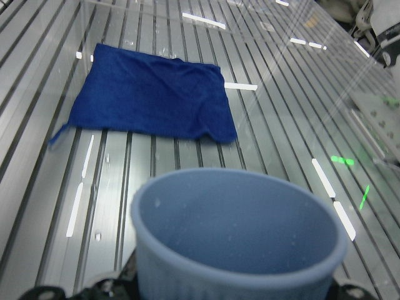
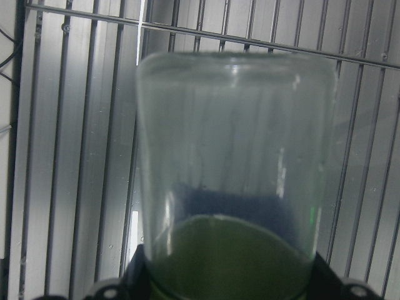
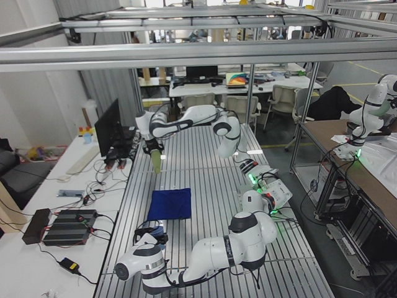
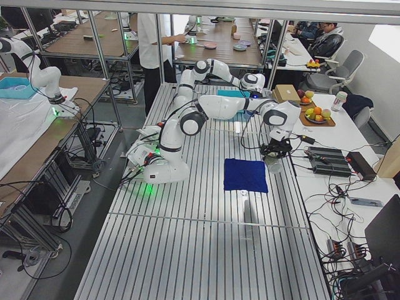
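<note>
A blue cup [image 1: 237, 275] fills the bottom of the left wrist view, my left gripper [image 3: 151, 237] shut on it at the near end of the table. My right gripper [image 4: 275, 151] is shut on a clear container with green inside [image 2: 231, 250], held above the table at the other end. A dark blue cloth [image 3: 169, 203] lies flat on the slatted table [image 4: 200, 250] between the two grippers.
Both white arms rise from the table's same long side. A desk with electronics [image 3: 68, 226] adjoins the other side. A blue tray [image 4: 232, 94] is partly visible behind the left arm. The slats around the cloth are largely clear.
</note>
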